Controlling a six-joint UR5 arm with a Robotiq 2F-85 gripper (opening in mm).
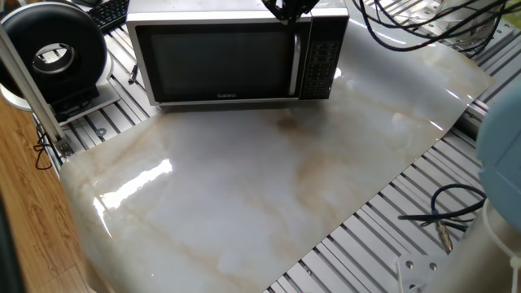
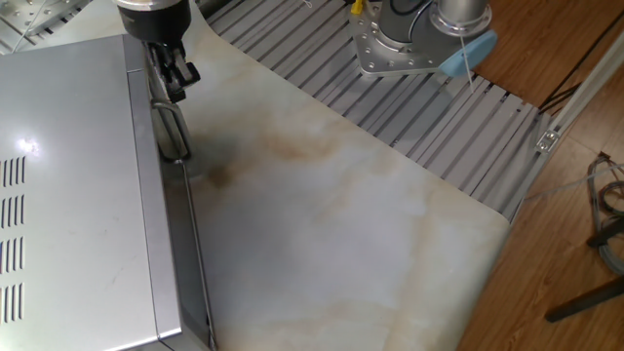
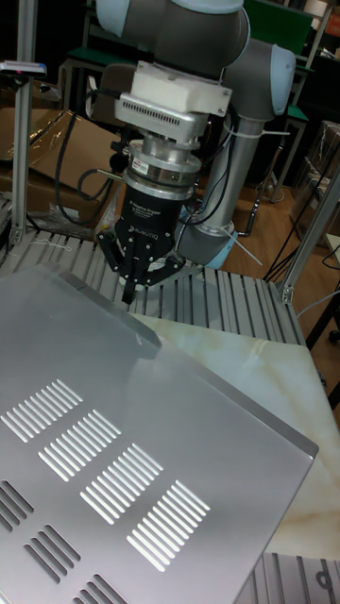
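A silver microwave (image 1: 232,61) with a dark glass door stands at the back of the marbled sheet, its door shut. Its upright metal handle (image 1: 295,63) is on the door's right side, beside the keypad. My gripper (image 1: 289,16) hangs at the microwave's top front edge, just above the handle, and is cut off by the frame's upper edge. From the side, the black gripper (image 2: 178,86) points down close to the handle (image 2: 174,132). Behind the microwave's top, the gripper (image 3: 128,295) has its tips partly hidden; the finger gap is unclear. No held object shows.
The marbled sheet (image 1: 236,187) before the door is bare. A black round device (image 1: 54,55) stands left of the microwave. Dark cables (image 1: 431,32) hang at the upper right, and another cable (image 1: 456,207) lies on the slatted table near the arm.
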